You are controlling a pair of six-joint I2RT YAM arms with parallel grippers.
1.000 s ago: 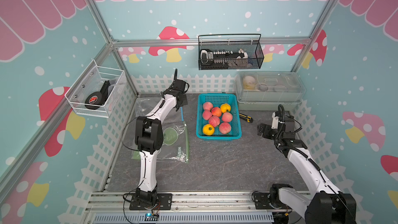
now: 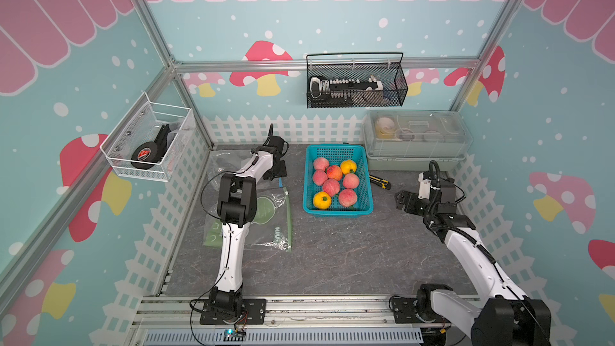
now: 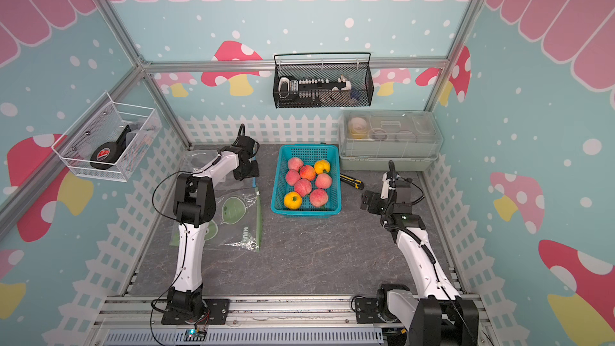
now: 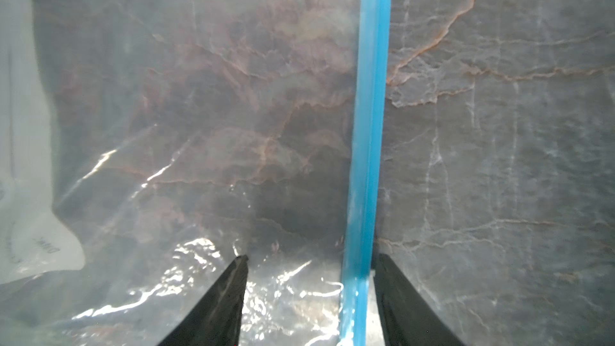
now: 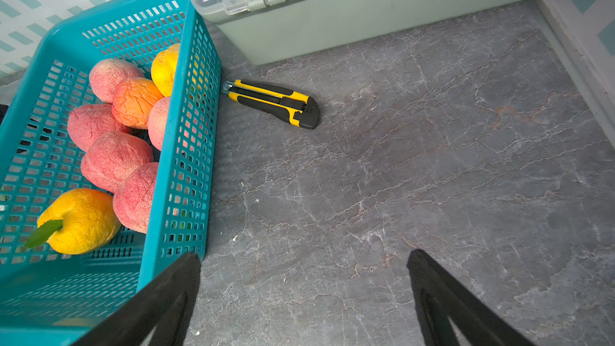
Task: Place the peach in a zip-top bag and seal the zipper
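Observation:
A clear zip bag point(image 4: 192, 89) with a blue zipper strip point(image 4: 365, 153) lies flat on the grey table. My left gripper is open low over it, its fingertips either side of the strip. A second clear bag with green print point(image 2: 264, 210) lies nearer the front. Peaches point(image 2: 348, 197) and yellow fruit sit in a teal basket point(image 2: 367, 200) at the centre. My right gripper hangs open over bare table to the right of the basket.
A yellow-black box cutter point(image 5: 269, 102) lies right of the basket. A lidded grey-green container point(image 2: 410, 163) stands at the back right. The front middle of the table point(image 2: 346, 250) is clear.
My left gripper has come down and slightly toward the front onto the bag with the blue strip. The right arm has shifted very slightly at most.

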